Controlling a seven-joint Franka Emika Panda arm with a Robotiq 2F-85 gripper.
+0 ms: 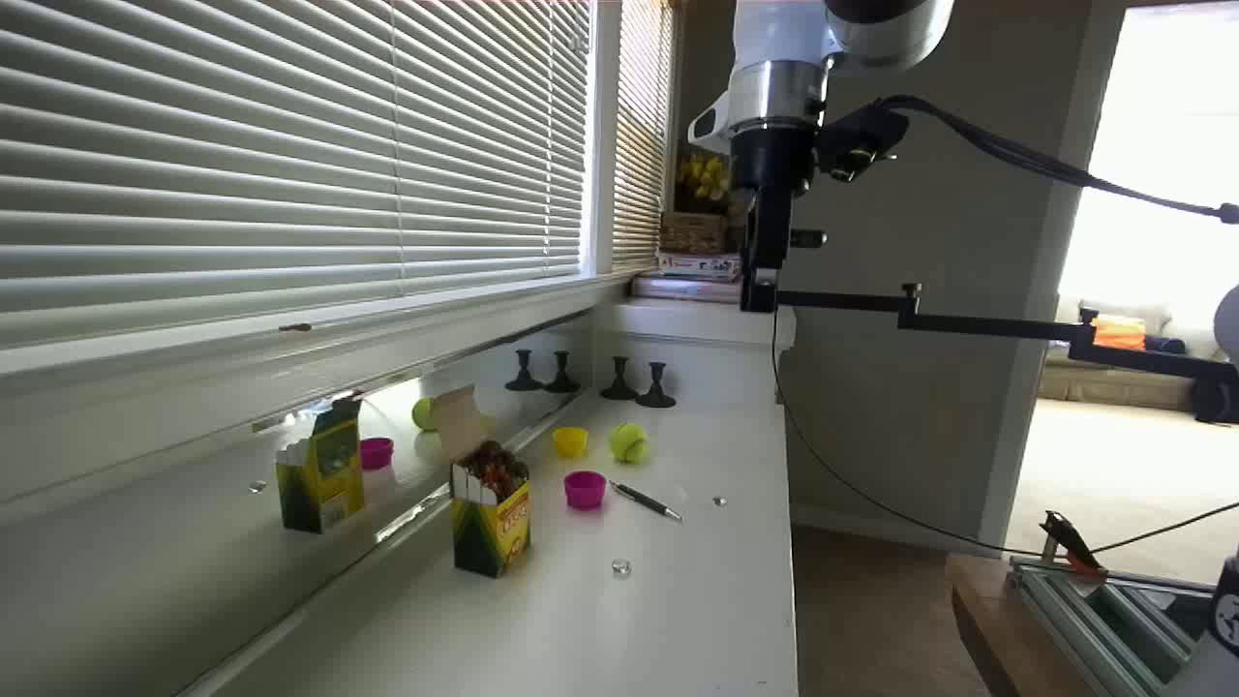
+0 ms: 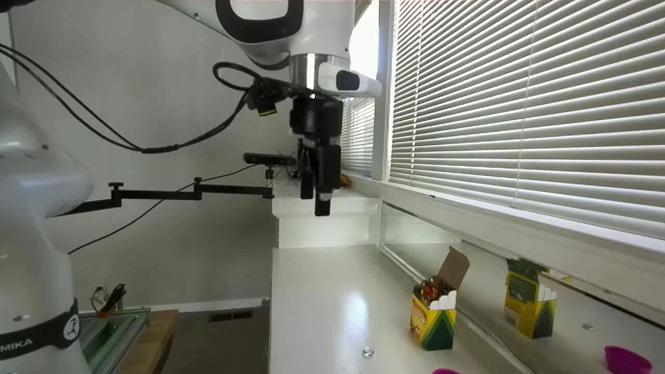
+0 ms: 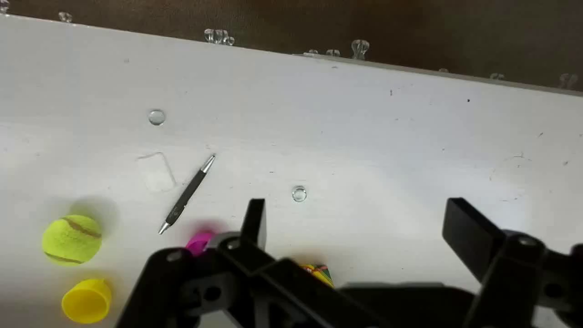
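My gripper is open and empty, its two black fingers wide apart. It hangs well above the white counter [image 1: 709,604], pointing down. On the counter stand an open crayon box [image 1: 493,529] packed with crayons, a magenta cup [image 1: 584,490], a yellow cup [image 1: 569,441] and a tennis ball [image 1: 628,442]. A black pen [image 3: 187,195] lies near the magenta cup. Two clear glass pieces [image 3: 299,193] rest on the bare surface, one of them [image 3: 156,117] nearer the counter's edge. In the wrist view my left finger partly covers the magenta cup, and the crayon box is mostly hidden.
Dark candlesticks [image 1: 655,387] stand at the far end beside a mirror [image 2: 486,268], which repeats the objects. Window blinds [image 1: 290,151] run above it. A black camera bar [image 1: 987,324] reaches in from the robot's side. The counter drops off along its open side.
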